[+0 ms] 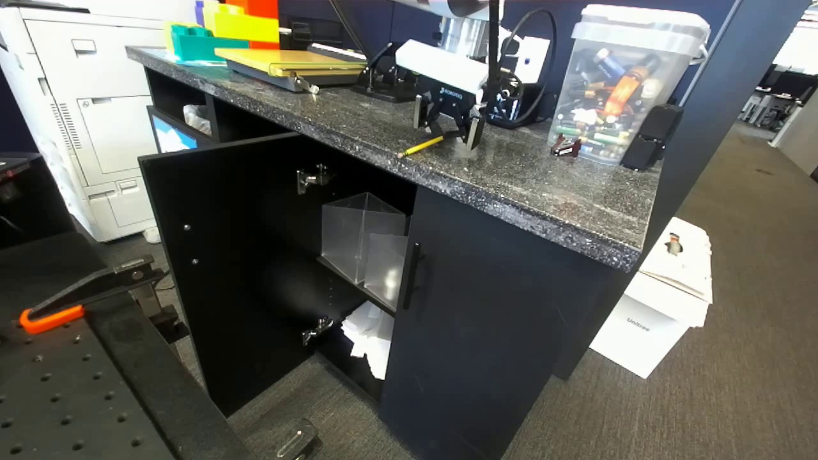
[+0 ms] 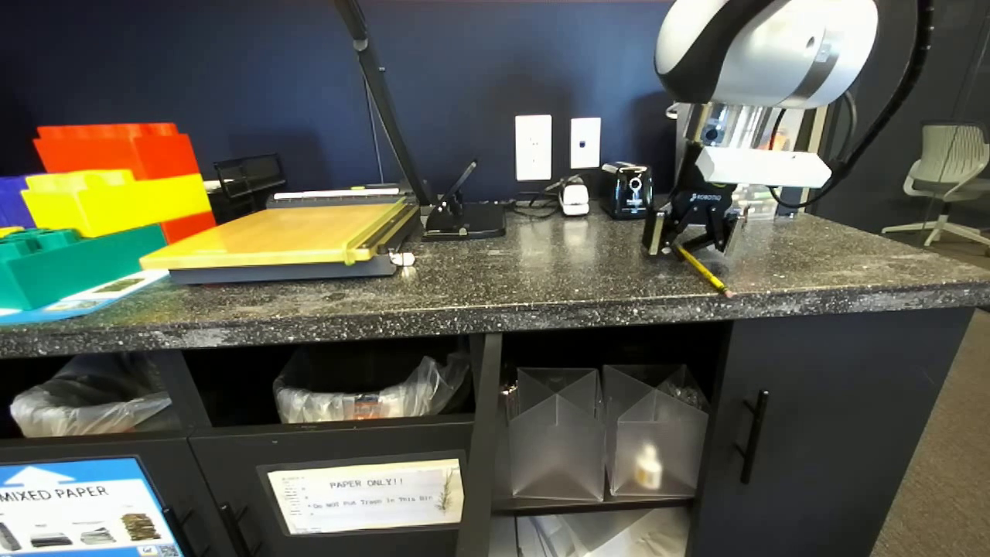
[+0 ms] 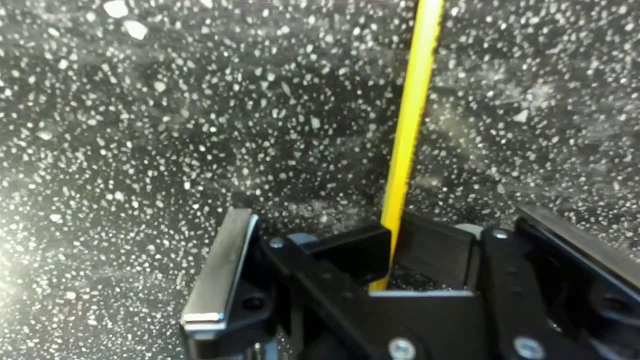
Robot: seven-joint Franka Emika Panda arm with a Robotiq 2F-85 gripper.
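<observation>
A yellow pencil [image 1: 420, 147] lies at the counter's front edge, its eraser end toward that edge. Above its other end stands my gripper [image 1: 449, 131], low over the counter [image 1: 529, 172]. In the wrist view the gripper is shut, its black fingers nearly meeting over the pencil [image 3: 411, 114]. Only a narrow yellow strip shows in the seam between them. Whether the fingertips pinch the pencil or it runs beneath them, I cannot tell. Exterior view 2 has the pencil [image 2: 709, 273] slanting out from under the gripper [image 2: 698, 247] toward the front edge.
Right of the gripper stands a clear bin of batteries [image 1: 617, 92] with black objects beside it. A yellow paper cutter [image 2: 297, 237], a lamp base [image 2: 464, 221] and large toy bricks [image 2: 116, 199] are on the left. One cabinet door [image 1: 230, 260] hangs open below. Mid-counter is clear.
</observation>
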